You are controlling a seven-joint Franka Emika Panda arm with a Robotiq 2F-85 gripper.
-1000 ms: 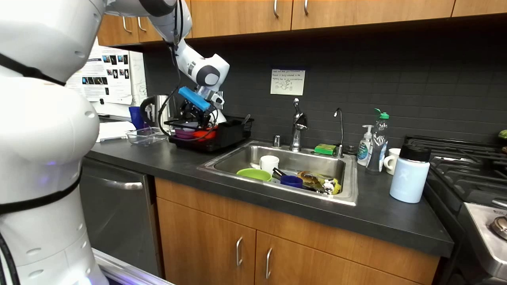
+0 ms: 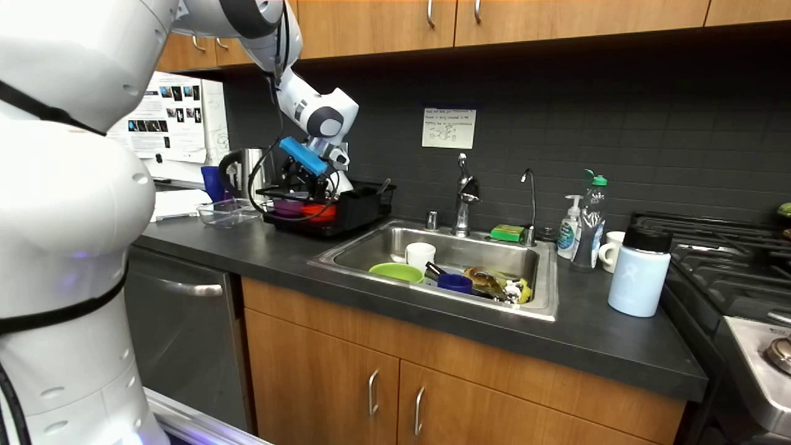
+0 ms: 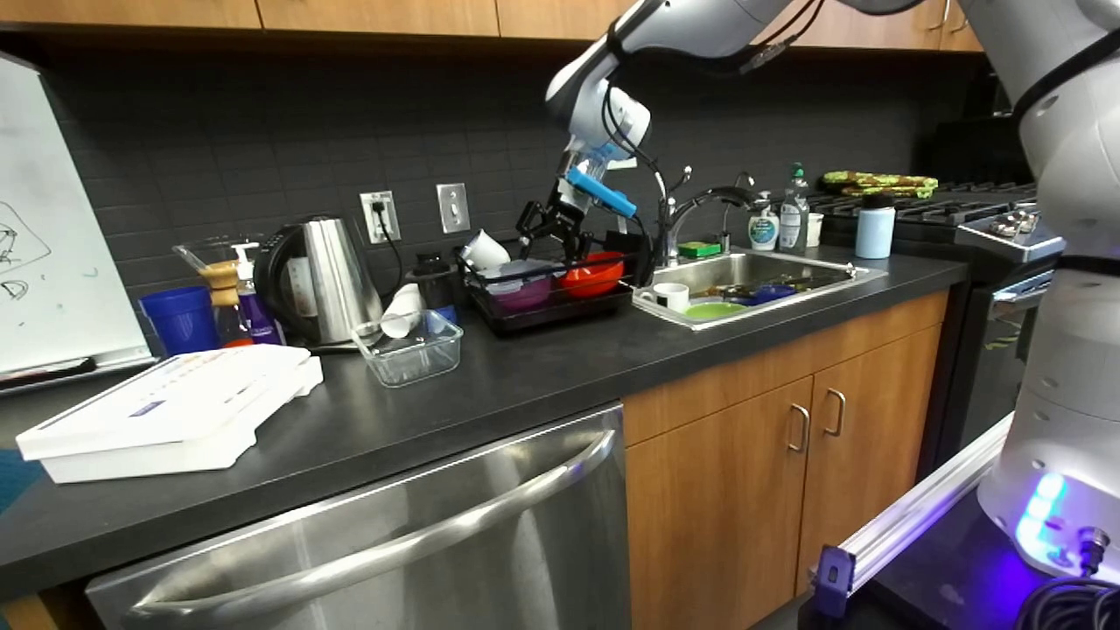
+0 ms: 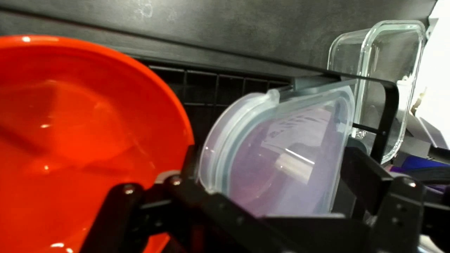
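Observation:
My gripper is open above the dish rack, its two black fingers spread on either side of a clear plastic lid [image 4: 291, 156]. The lid lies tilted over something purple. A purple bowl [image 3: 521, 295] shows in the rack under the gripper [image 3: 553, 229]. Beside the left finger, a large red bowl [image 4: 84, 139] fills that side of the wrist view. From the front, the black dish rack [image 2: 356, 211] partly hides both bowls. Whether either finger touches the lid, I cannot tell.
A clear glass container [image 3: 415, 352] stands on the counter beside the rack, near a steel kettle [image 3: 341, 273]. A white mug [image 3: 485, 252] leans in the rack. The sink [image 2: 474, 256] holds several dishes. Counter in front of the rack is clear.
The upper arm has shifted very slightly to the right. My gripper stays over the rack, and the dishes and sink look the same.

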